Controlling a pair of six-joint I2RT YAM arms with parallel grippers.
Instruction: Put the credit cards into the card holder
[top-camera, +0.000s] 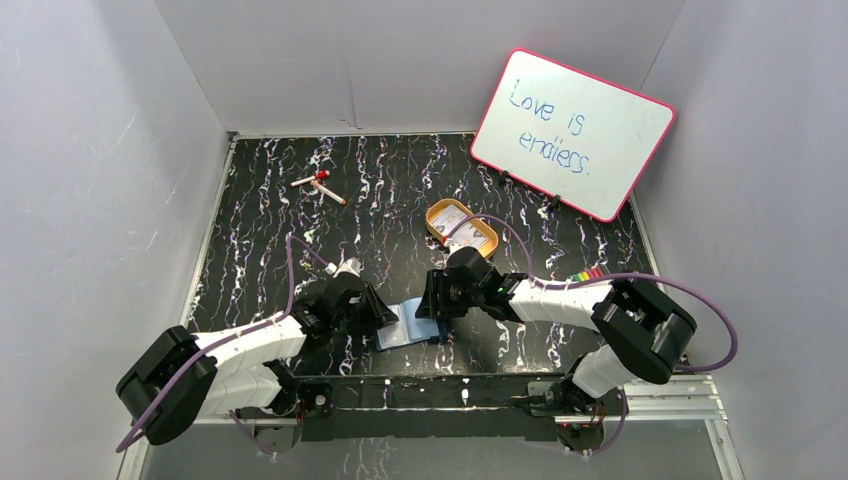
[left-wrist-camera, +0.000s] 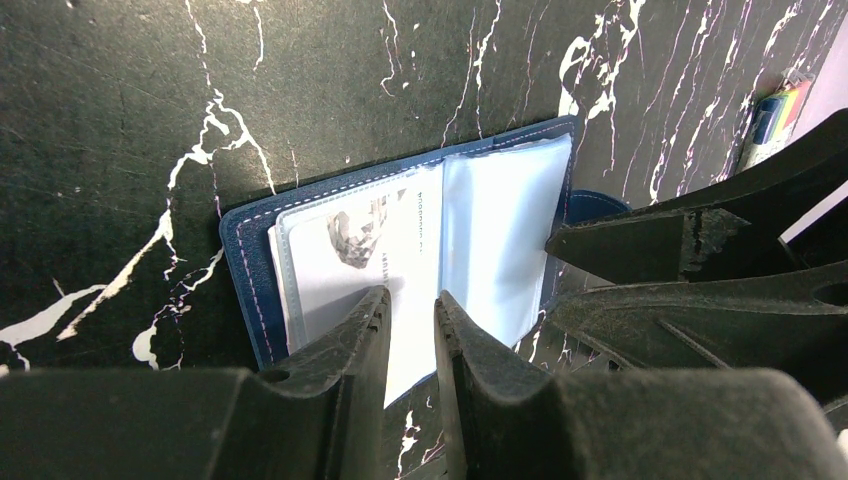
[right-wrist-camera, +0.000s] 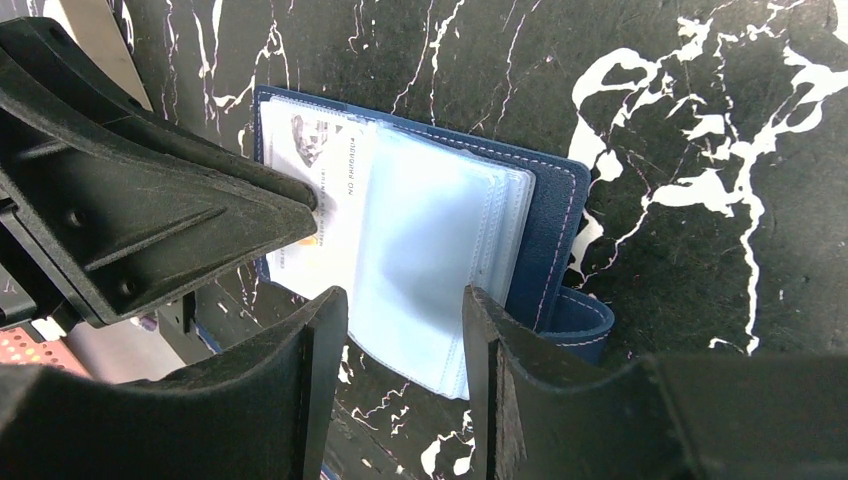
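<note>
The navy-edged card holder (left-wrist-camera: 330, 186) lies spread open on the table. A white card (left-wrist-camera: 415, 235) with a grey portrait sits under its left clear sleeve; bluish clear sleeves (right-wrist-camera: 430, 230) fill the right half. Close over the left page, my left gripper is partly open, and only the page shows behind its gap. My right gripper stands open wider above the right page, holding nothing. A white card (top-camera: 463, 226) or cards can be seen in the orange-brown basket (top-camera: 434, 212) farther back.
Two pens (top-camera: 328, 192) lie at the back left. A whiteboard (top-camera: 570, 140) leans at the back right, and coloured strips (top-camera: 588, 274) lie at the right side. Both grippers stand close together over the holder. The middle-left table is bare.
</note>
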